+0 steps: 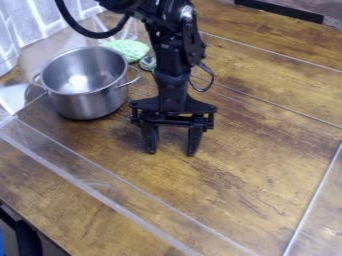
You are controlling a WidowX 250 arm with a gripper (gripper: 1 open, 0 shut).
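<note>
My black gripper [173, 140] hangs low over the wooden table [254, 180] at the middle of the view, its two dark fingers pointing down close to the surface. They are open, with the table visible between them. To its left stands a large steel pot [83, 82] with side handles, apart from the gripper.
A pale green cloth or mat [124, 50] lies behind the pot, with a small metal item partly hidden behind the arm. A white object sits at the far left edge. The table's right and front are clear.
</note>
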